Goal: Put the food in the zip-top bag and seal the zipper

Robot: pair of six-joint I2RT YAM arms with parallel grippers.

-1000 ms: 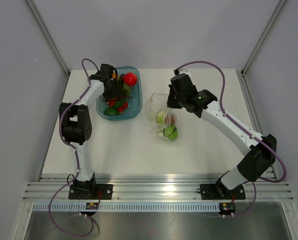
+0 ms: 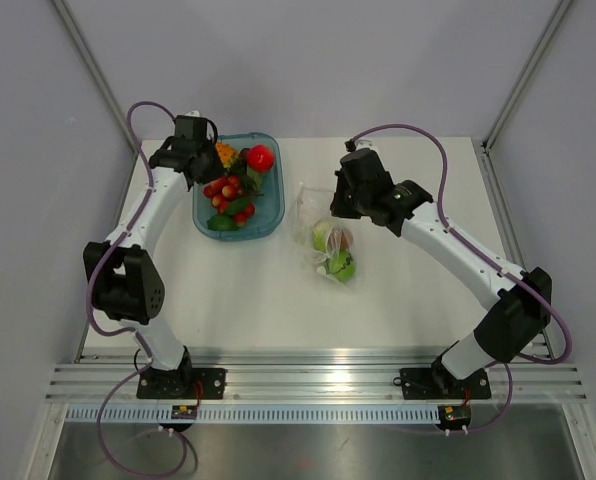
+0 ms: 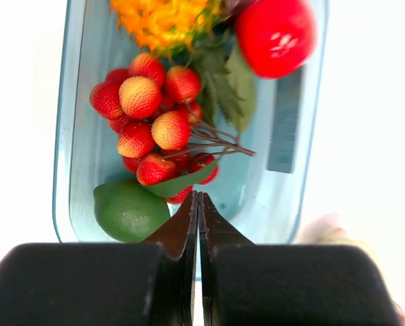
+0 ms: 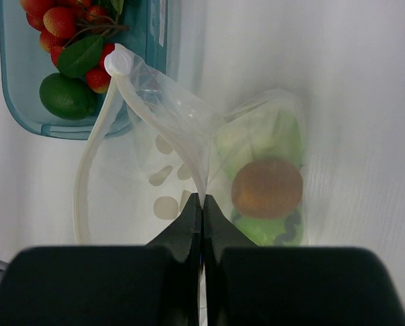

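Note:
In the left wrist view my left gripper is shut, its fingers pressed together and empty. It hangs above the blue bin (image 3: pixel 65 146), with the cluster of red and yellow lychee-like fruit (image 3: pixel 140 98) lying in the bin, outside the fingers. A dark green fruit (image 3: pixel 129 212) lies beside the cluster. The clear zip bag (image 4: pixel 138 163) has its edge held by my right gripper, which is shut on it. Through the plastic show a brown, rounded food item (image 4: pixel 267 189) and green food. The bag's mouth gapes on the left side.
A shiny red fruit (image 3: pixel 276 34), an orange flower-like item (image 3: pixel 163 24) and dark leaves share the bin. Between the bin (image 2: pixel 280 200) and the bag in the top view is a narrow strip of bare table. The white table (image 2: pixel 228 300) is clear in front.
My left gripper has gone from open around the fruit to shut and empty, and has risen and moved left, away from the cluster. Its fingers missed the red and yellow fruit as they closed, and the whole cluster stayed in the blue bin. The right arm has barely moved; the bag stays held.

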